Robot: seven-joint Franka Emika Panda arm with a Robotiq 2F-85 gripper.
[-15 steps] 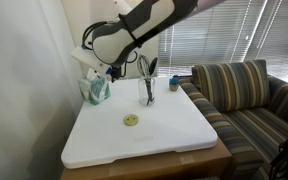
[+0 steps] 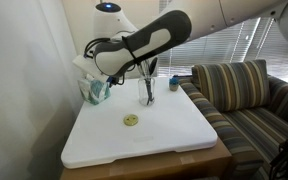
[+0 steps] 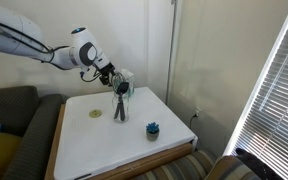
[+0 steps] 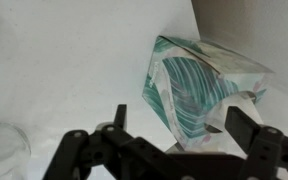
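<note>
A tissue box [image 4: 189,90] with a green leaf pattern lies under my gripper in the wrist view, white tissue rising from its top beside the right finger. Wide apart, the two fingers show nothing clearly clamped between them; whether one touches the tissue cannot be told. In exterior view 1 the box [image 2: 95,92] stands at the table's back left corner, with the arm's end just above and to its right. From the other side, my gripper [image 3: 110,76] hangs near the box, which is partly hidden behind a clear container.
The clear container [image 2: 146,92] with dark utensils stands right of the box, close to the arm. A small blue-topped plant [image 3: 152,130] and a yellow round disc [image 2: 131,120] are also on the white table [image 2: 94,140]. Its front is mostly clear. A wall borders the left.
The arm's end has come down slightly, and its upper links have swung into a different pose. The box, container and disc have stayed where they were.
</note>
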